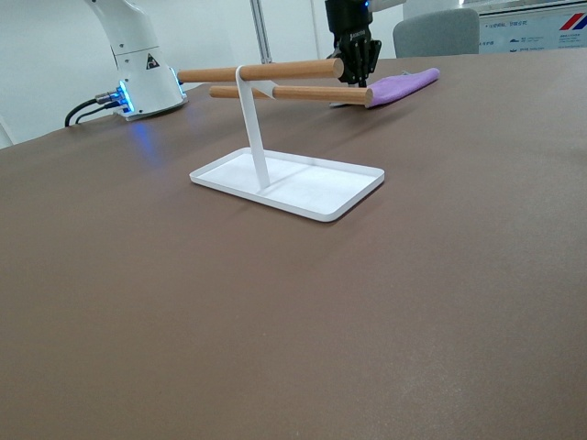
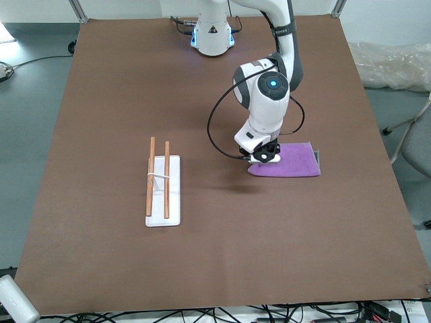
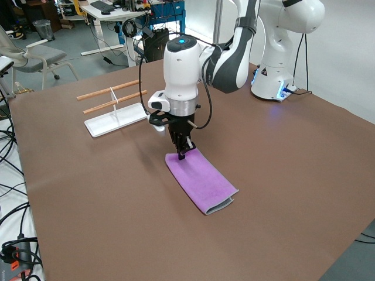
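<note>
A purple cloth (image 2: 289, 163) lies flat on the brown table, with a grey edge showing at one end; in the right view the purple cloth (image 3: 199, 184) extends toward the front. The gripper (image 3: 181, 153) points down at the cloth's rear end, touching or just above it; its fingertips are small and dark, so whether they are open or shut is unclear. In the top view the gripper (image 1: 358, 78) is partly behind the rack's dowels. A white rack with two wooden dowels (image 2: 166, 195) stands to the arm's left in the left view.
The rack's white tray (image 1: 312, 188) sits apart from the cloth. The brown table (image 2: 222, 256) is clear around both. The arm's base (image 3: 269, 82) is at the back, with cables looping along the arm. Cables lie beyond the table's edge.
</note>
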